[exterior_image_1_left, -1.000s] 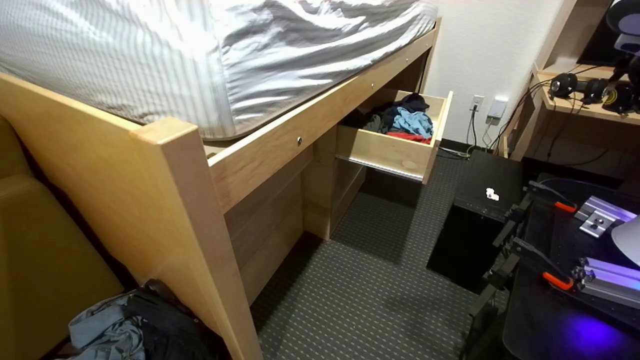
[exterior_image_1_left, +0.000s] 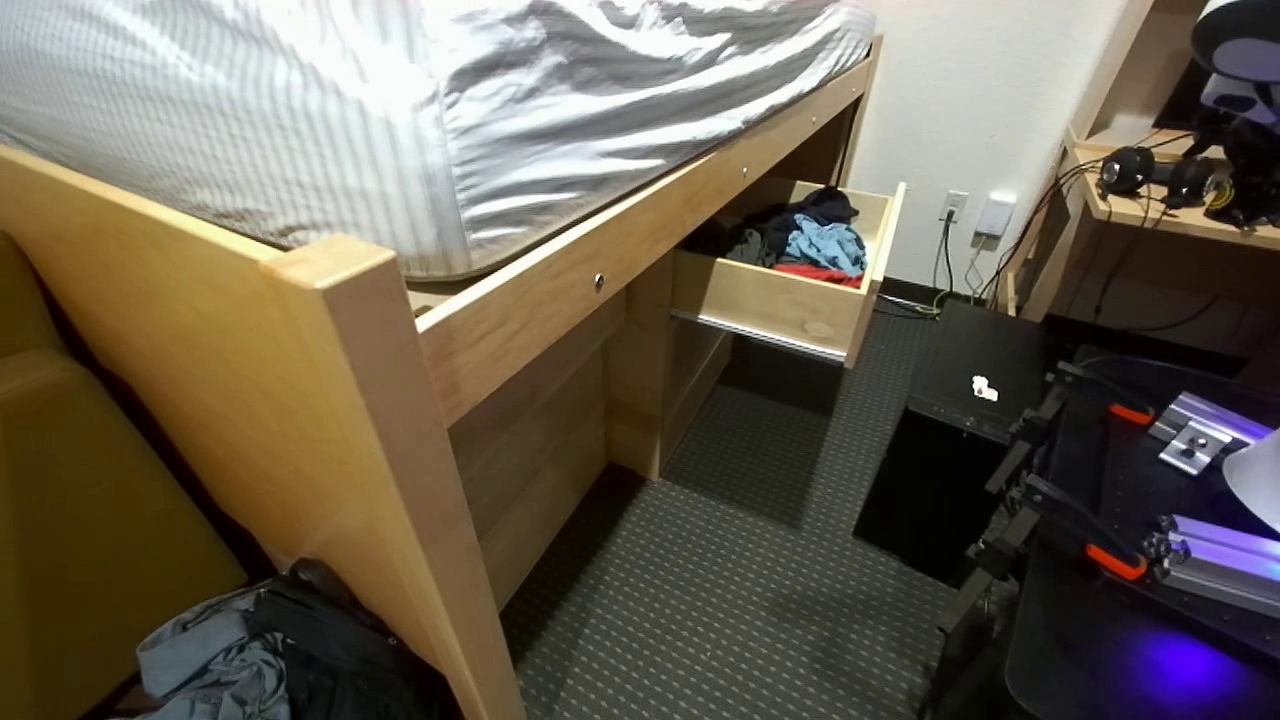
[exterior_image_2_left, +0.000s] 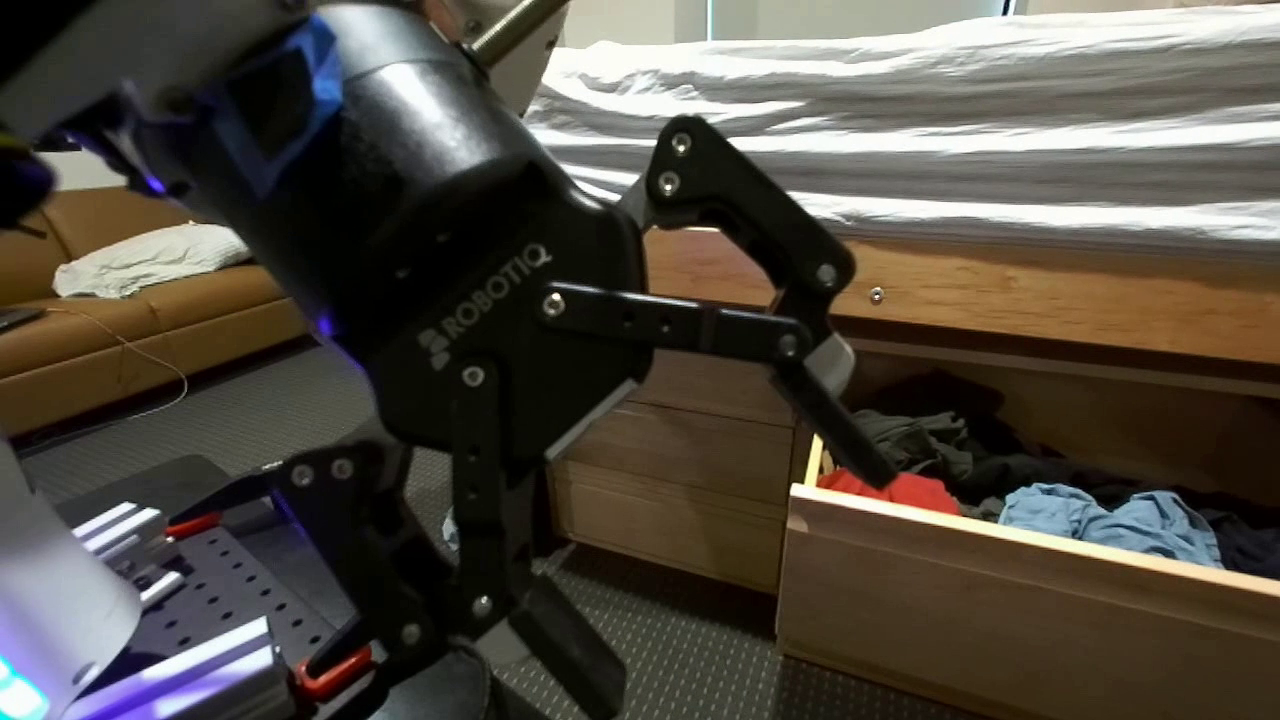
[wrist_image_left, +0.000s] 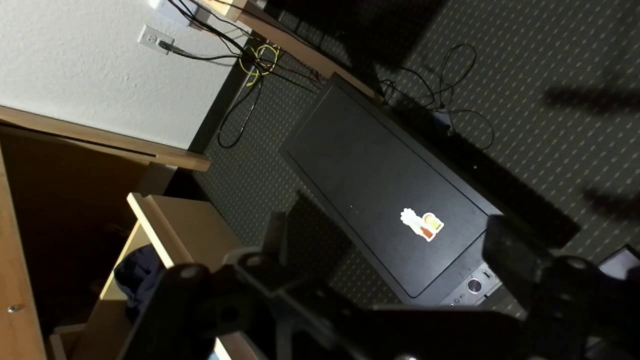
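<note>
My gripper (exterior_image_2_left: 758, 578) fills much of the second exterior view, its two black fingers spread wide apart with nothing between them. In the wrist view the fingers (wrist_image_left: 510, 255) stand on either side of a dark computer case. A wooden drawer (exterior_image_2_left: 1020, 612) under the bed is pulled out, to the right of the gripper in the second exterior view. Inside lie a light blue garment (exterior_image_2_left: 1110, 518), a red cloth (exterior_image_2_left: 894, 490) and dark clothes (exterior_image_1_left: 828, 204). One fingertip overlaps the red cloth in that view; their actual distance apart cannot be judged.
A black computer case (wrist_image_left: 360, 174) with a sticker stands on the carpet near the drawer. Loose cables (wrist_image_left: 258, 66) run along the wall. The bed rail (exterior_image_1_left: 672, 222) overhangs the drawer. A black table (exterior_image_1_left: 1152, 624) with clamps is at the right. Carpet lies open between.
At the right edge of the first exterior view, the part of the arm in sight has shifted a little left. The drawer and clothes look the same.
</note>
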